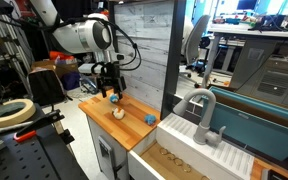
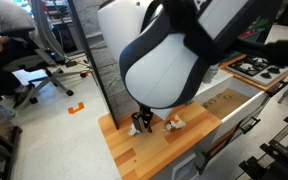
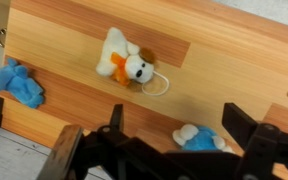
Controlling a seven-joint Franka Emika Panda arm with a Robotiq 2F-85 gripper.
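My gripper is open above a wooden tabletop, its two dark fingers wide apart with nothing between them. Ahead of the fingers in the wrist view lies a small white plush toy with brown and orange parts (image 3: 127, 62) and a thin loop of string. A blue toy (image 3: 22, 84) lies at the left near the table edge. Another plush, blue and white (image 3: 199, 138), is beside the right finger and partly covered by it. In exterior view 1 the gripper (image 1: 108, 92) hangs over the wooden top's far left part, close to one blue toy (image 1: 113, 98).
Right of the wooden top (image 1: 136, 139) are a grey faucet (image 1: 206, 112) and an open white drawer (image 1: 169, 167) with small items. A grey panel (image 1: 149, 50) stands behind. A blue bin (image 1: 249, 118) is farther right. Bare wood surrounds the toys.
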